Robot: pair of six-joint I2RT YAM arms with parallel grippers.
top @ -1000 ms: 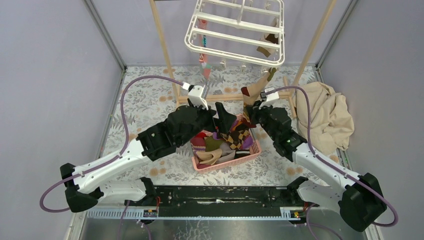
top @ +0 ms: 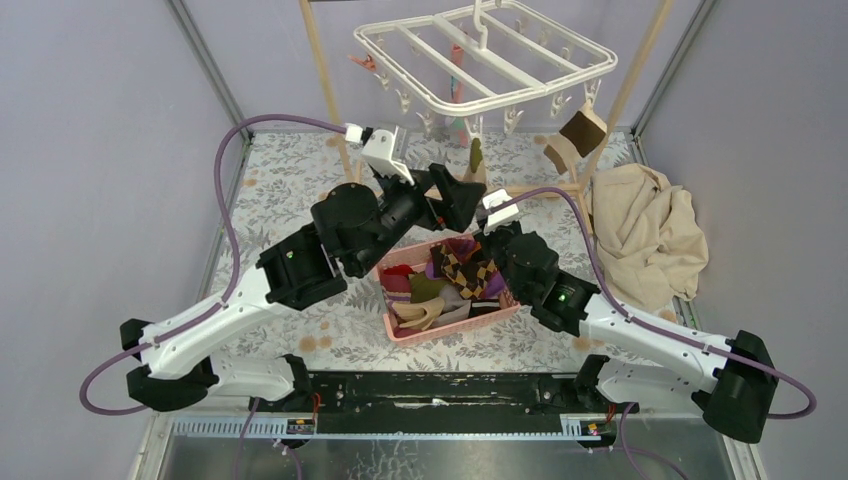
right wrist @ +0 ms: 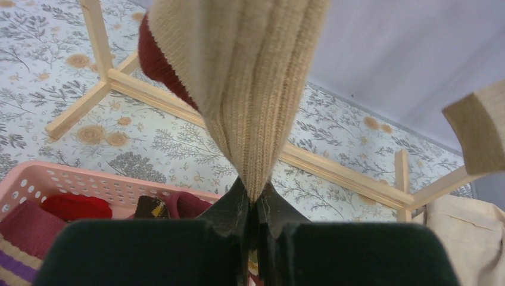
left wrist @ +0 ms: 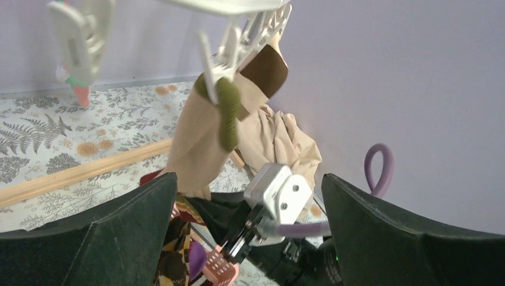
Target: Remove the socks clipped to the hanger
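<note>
A white hanger point(top: 486, 55) with clips hangs at the back of the top view. From one of its clips hangs a beige sock point(left wrist: 199, 134) with olive and dark red parts, its upper end held in the clip. My right gripper is shut on the lower part of this sock, which stretches up from the fingers. My left gripper stands open in front of the sock, nothing between its fingers. A brown and beige sock point(top: 582, 131) hangs from the hanger's right corner. A small orange-red piece point(top: 364, 62) hangs at the left.
A pink basket point(top: 440, 333) full of socks stands below the arms. Wooden poles point(top: 635, 75) frame the hanger. Beige cloth point(top: 648, 235) lies at the right. Patterned floor to the basket's left is clear.
The hanger has turned and its front edge now reaches further left. My right gripper has moved left with the sock's end. My left gripper has risen a lot, its fingers still open.
</note>
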